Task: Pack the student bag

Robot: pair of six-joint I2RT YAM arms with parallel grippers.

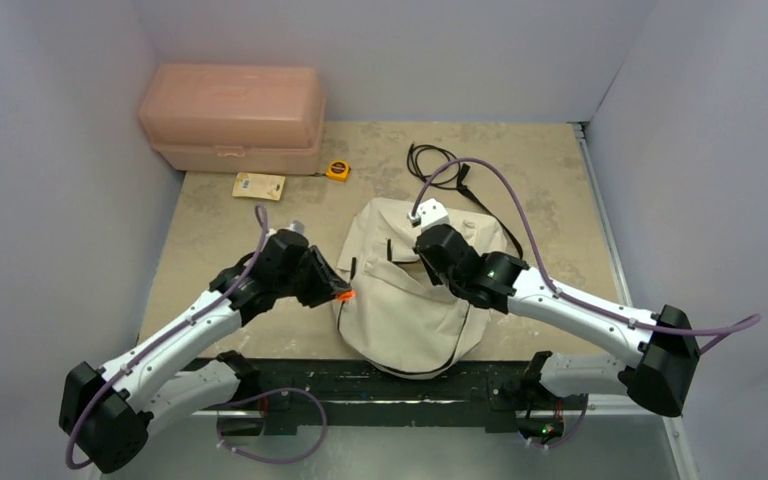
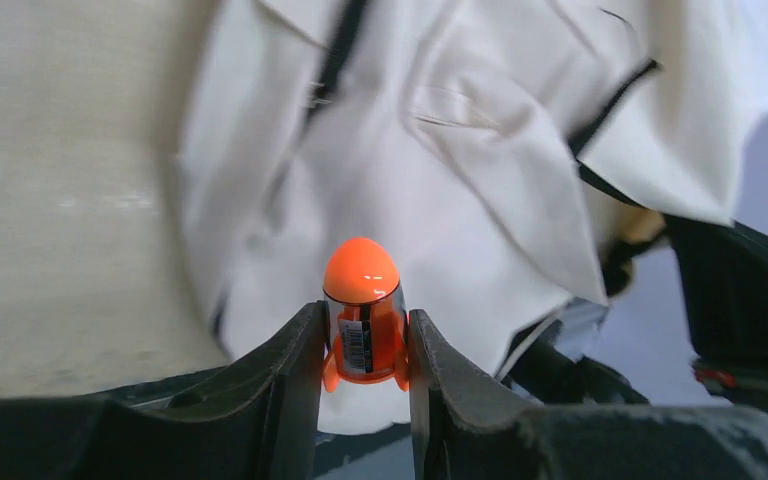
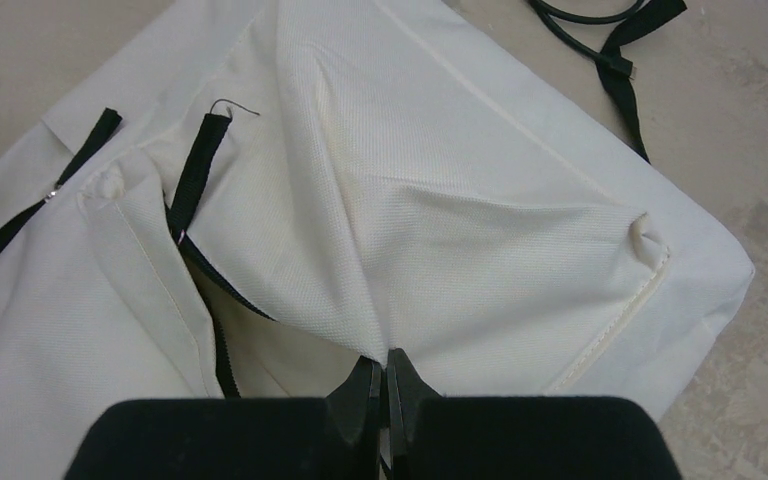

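The cream cloth bag (image 1: 400,320) lies on the table with black zip pulls and a partly open zipped mouth. A small orange rocket-shaped object (image 2: 361,275) with a barcode label is clamped in my left gripper, above the bag's left side. In the right wrist view, a fold of the bag's fabric (image 3: 335,250) runs down to the fingertips of my right gripper, which is shut on it. Beside that fold the bag's opening (image 3: 270,355) shows as a gap. What lies inside the bag is mostly hidden.
A pink case (image 1: 230,110) stands at the back left. Near it lie a yellow tape measure (image 1: 337,171) and a pale yellow card (image 1: 258,187). A black cable (image 1: 430,160) is coiled behind the bag. Clear table shows on the left and far right.
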